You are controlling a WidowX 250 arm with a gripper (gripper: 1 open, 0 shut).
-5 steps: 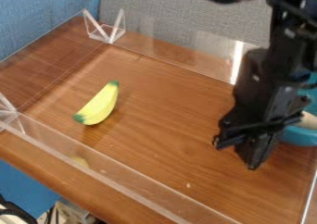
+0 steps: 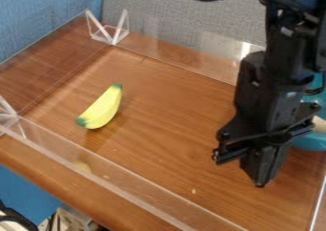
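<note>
My black gripper (image 2: 247, 158) hangs low over the right side of the wooden table (image 2: 166, 168), its fingers close together, shut, with nothing visible between them. A yellow toy banana (image 2: 101, 109) with green tips lies on the left half of the table, well apart from the gripper. A teal object (image 2: 310, 136) with a pale part sits at the right edge, mostly hidden behind the arm.
Clear plastic walls run along the table's back and front, with white corner brackets (image 2: 107, 30) at left. A grey padded wall (image 2: 192, 15) stands behind. The middle of the table is clear.
The gripper has moved down slightly from a second ago to its present lower place. The banana has not moved.
</note>
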